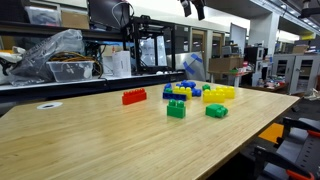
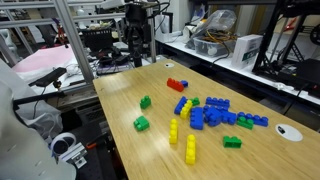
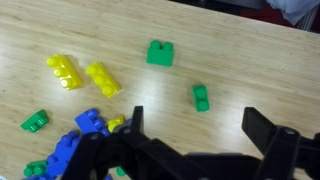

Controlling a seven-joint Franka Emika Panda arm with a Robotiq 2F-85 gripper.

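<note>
My gripper points down over the table, its fingers wide apart and nothing between them. In exterior view 1 the same gripper shows at the top edge, well above the tabletop. A small green brick lies on the wood below the gap between the fingers. Another green brick sits farther up in the wrist view. Two yellow bricks are to the left of it. Blue bricks cluster at the lower left, partly hidden by the left finger.
A red brick stands apart on the table. Beside the blue cluster in exterior view 2 is a green brick. Bare wood fills the left of the table in exterior view 1. Bins stand behind the table.
</note>
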